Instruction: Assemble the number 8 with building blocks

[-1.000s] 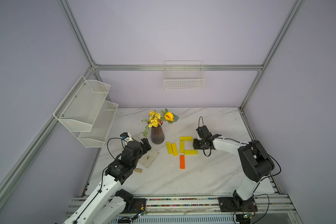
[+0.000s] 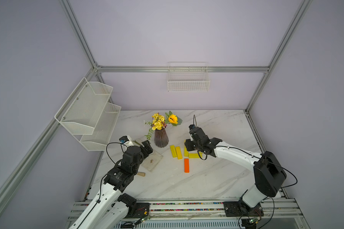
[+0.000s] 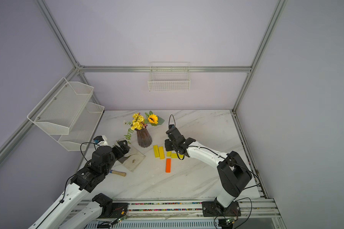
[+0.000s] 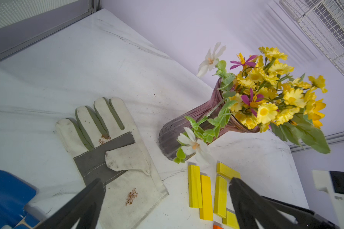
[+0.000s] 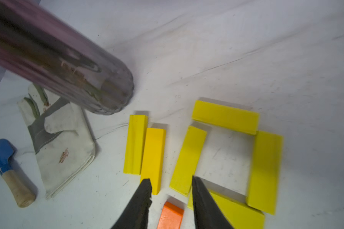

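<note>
In the right wrist view four yellow blocks form a rectangle: top [image 5: 225, 116], right [image 5: 267, 164], bottom [image 5: 233, 210], left [image 5: 187, 160]. Two loose yellow blocks [image 5: 135, 143] [image 5: 152, 156] lie to its left; an orange block [image 5: 170, 216] lies below. My right gripper hangs above the blocks, its fingers apart with nothing between them. My left gripper stands open over the left part of the table, near a work glove, with nothing between its fingers.
A flower vase [image 2: 161, 138] stands behind the loose blocks. A glove [image 4: 130, 202] and blue trowel [image 4: 3, 194] lie at left. Wire baskets [image 2: 188, 82] hang on the walls. The table's right and front areas are mostly clear.
My right gripper has risen and moved leftward over the rectangle of yellow blocks. My left arm has shifted slightly left. The blocks look unchanged.
</note>
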